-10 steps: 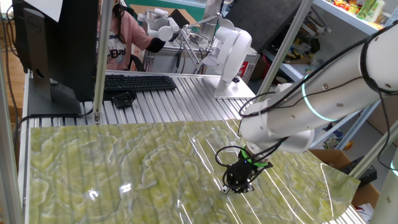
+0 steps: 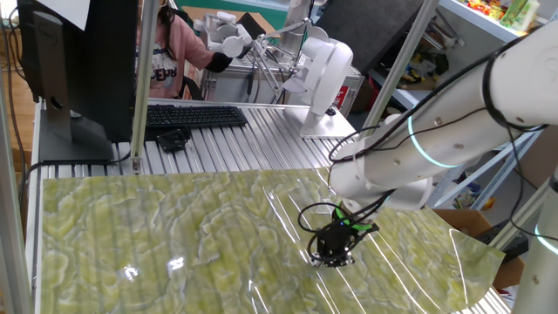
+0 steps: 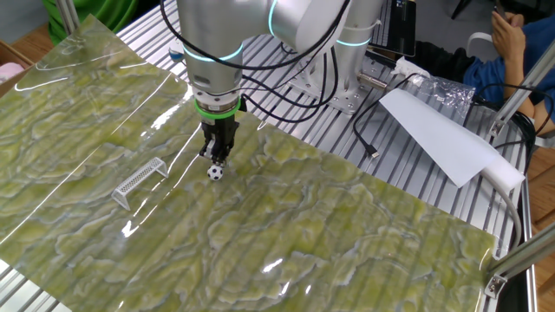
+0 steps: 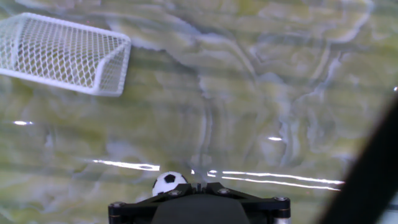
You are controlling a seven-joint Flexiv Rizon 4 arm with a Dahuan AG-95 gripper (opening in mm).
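Observation:
A small black-and-white football [image 3: 215, 173] rests on the green marbled sheet right by the tips of my gripper [image 3: 217, 159]. The wrist view shows the ball [image 4: 168, 181] just ahead of the gripper and left of its middle, its lower part hidden by a finger. My fingers come together at the centre, shut, and nothing shows between them. Whether they touch the ball I cannot tell. A white netted goal [image 4: 65, 53] stands apart at upper left; in exterior view 2 the goal [image 3: 139, 182] is left of the ball. In exterior view 1 the gripper [image 2: 333, 258] hangs low over the sheet.
The marbled sheet [image 3: 347, 234] is shiny and largely bare around the ball. A keyboard [image 2: 196, 116] and white fan [image 2: 323, 83] stand beyond it. White paper [image 3: 438, 134] and a loose cable [image 3: 368, 143] lie beside the arm's base.
In exterior view 1 the arm has shifted slightly to the left and up, and the gripper has turned a little. The surroundings look the same.

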